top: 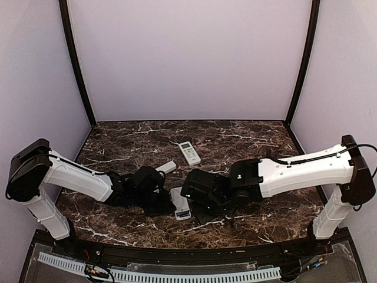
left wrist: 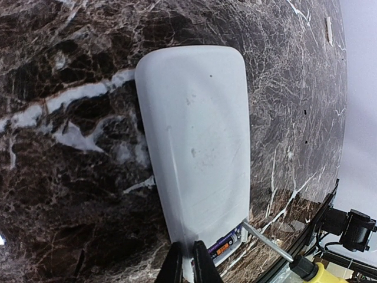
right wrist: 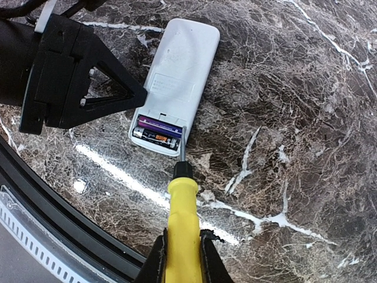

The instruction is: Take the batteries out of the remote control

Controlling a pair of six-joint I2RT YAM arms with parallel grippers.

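Observation:
A white remote control lies face down on the marble table. Its battery bay is open at the near end, with a purple battery and a black-and-orange battery lying side by side in it. At the remote's left edge, by the bay, my left gripper is shut with the white edge between its fingers. My right gripper is shut on a yellow-handled screwdriver. The metal tip of that tool reaches the right end of the bay, at the batteries' ends. In the top view the right arm hides the tool.
Farther back lie a second white remote, buttons up, and a small white block. A dark rail with a white slotted strip runs along the front edge. The back and right of the table are clear.

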